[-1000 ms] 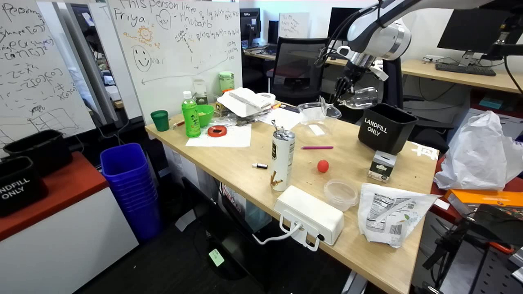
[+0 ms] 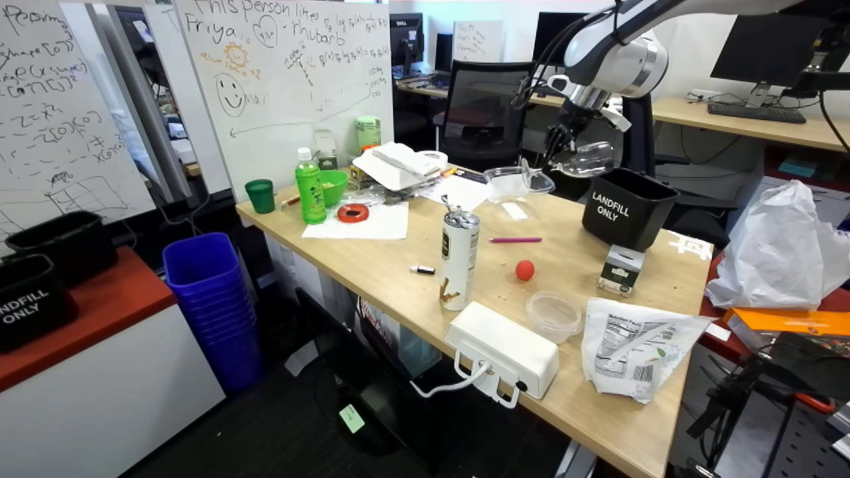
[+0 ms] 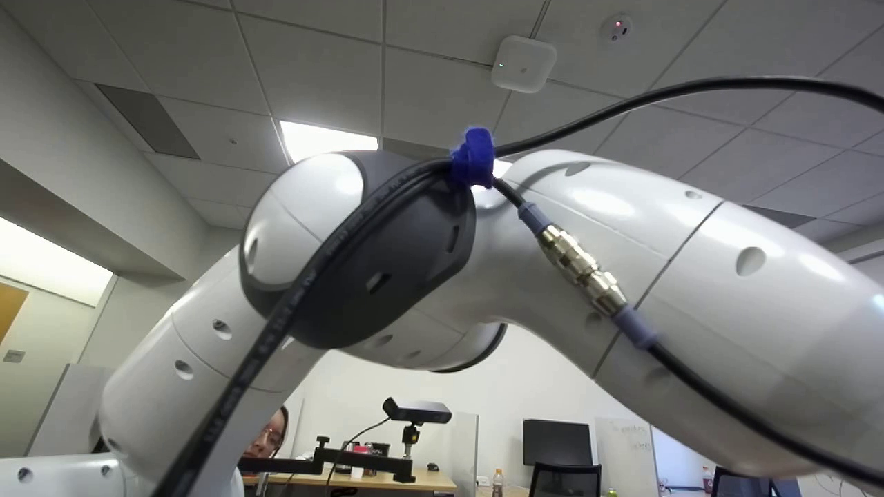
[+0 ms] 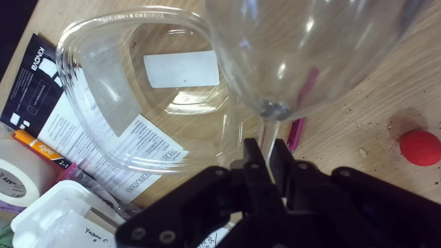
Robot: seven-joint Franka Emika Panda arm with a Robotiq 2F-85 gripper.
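Observation:
A clear wine glass (image 2: 591, 160) lies on its side in the air, its bowl turned toward the black bin and its foot the other way. In the wrist view my gripper is shut on the glass's thin stem (image 4: 268, 134), just below the bowl. The bowl fills the upper right of that view, and the foot is hidden by the fingers. Beneath and left of the glass, a clear plastic container (image 4: 193, 103) rests on the table. The black bin (image 2: 617, 214) marked "LANDFILL ONLY" stands to the right of the glass in exterior view 1.
A red ball (image 2: 525, 270), a purple pen (image 2: 515, 239), a tall can (image 2: 459, 259), a small box (image 2: 621, 271) and a white bag (image 2: 641, 347) occupy the table. White trays (image 2: 398, 166) sit at the back left. Only arm links (image 3: 563, 248) fill most of exterior view 2.

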